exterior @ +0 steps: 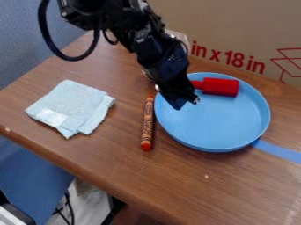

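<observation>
A dark robot gripper (181, 98) reaches down from the top over the left part of a round blue plate (230, 123); whether its fingers are open or shut is unclear. A red object (223, 86) lies at the back of the plate, just right of the gripper and partly behind it. A long orange-brown stick with a red end (148, 126) lies on the wooden table along the plate's left side. A folded pale blue cloth (70, 107) lies on the left of the table.
A cardboard box (241, 31) stands behind the plate. Blue tape (279, 152) runs right from the plate. The table's left edge is beside the cloth. The table's front right (212, 189) is clear.
</observation>
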